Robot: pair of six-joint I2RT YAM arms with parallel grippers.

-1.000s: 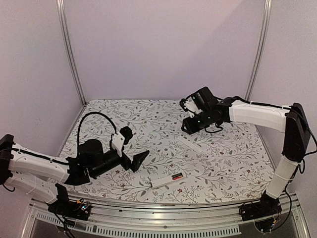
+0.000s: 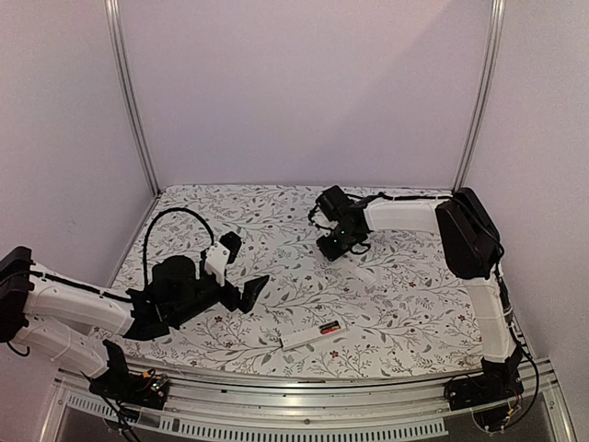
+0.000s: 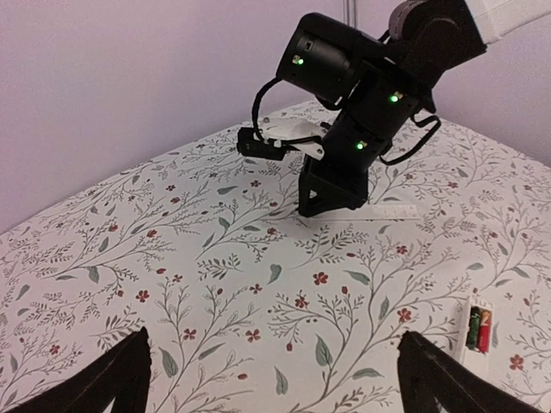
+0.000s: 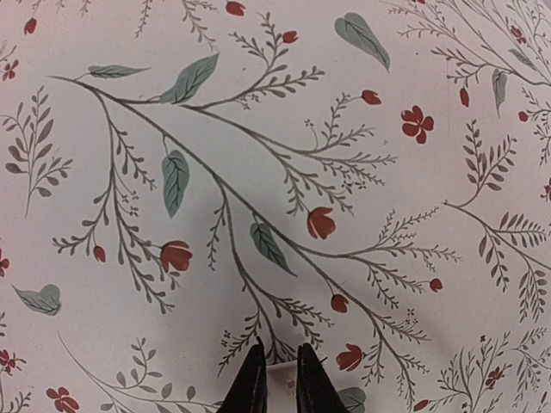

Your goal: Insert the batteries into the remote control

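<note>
A white slab (image 2: pixel 308 335), seemingly the remote control, lies near the table's front. Set into its right end are a black and a red battery, with the red battery (image 3: pixel 484 331) clearer in the left wrist view. Farther back lies a second flat white strip (image 2: pixel 363 273); I cannot tell exactly what it is. Its far end (image 4: pixel 281 376) shows between the narrowly parted fingers of my right gripper; whether they touch it is unclear. My left gripper (image 2: pixel 259 294) is wide open and empty, above the table left of the slab.
The flower-patterned tabletop (image 2: pixel 239 207) is otherwise bare, with free room at the back and right. A metal rail (image 2: pixel 294 396) runs along the front edge, and pale walls close the back and sides.
My right arm has swung left and slightly down, bringing its gripper to the far end of the white strip. The left arm has barely shifted; the slab has stayed put.
</note>
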